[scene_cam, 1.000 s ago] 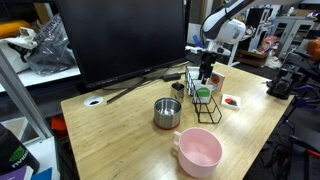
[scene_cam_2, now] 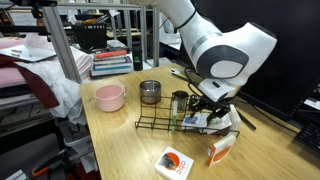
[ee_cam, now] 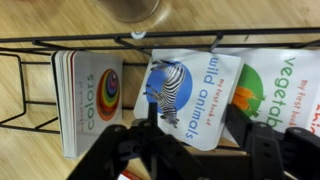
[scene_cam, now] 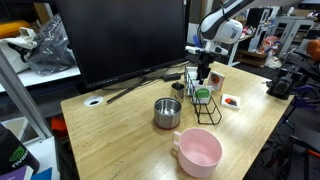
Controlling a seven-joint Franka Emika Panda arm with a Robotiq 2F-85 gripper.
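My gripper is part open above the wire rack, its dark fingers standing apart over a small square book, "wild animals" [ee_cam: 184,84], with a zebra on the cover. The wrist view does not show the fingers closed on it. To the right, a "vegetables" book [ee_cam: 275,85] lies partly behind a finger. On the left, a "colors" book [ee_cam: 106,95] stands by other thin books. In the second exterior view the gripper [scene_cam_2: 214,108] reaches down into the far part of the black rack [scene_cam_2: 153,125].
Outside the rack are a pink pot [scene_cam: 197,152], a steel pot [scene_cam: 167,112] and a small metal cup [scene_cam: 178,91]. One book [scene_cam_2: 174,162] lies flat on the table and another [scene_cam_2: 220,149] stands nearby. Much of the front wooden table is clear.
The arm's white wrist housing has shifted slightly, while the gripper stays low at the rack's far end. Pots, rack and loose books have not visibly moved.
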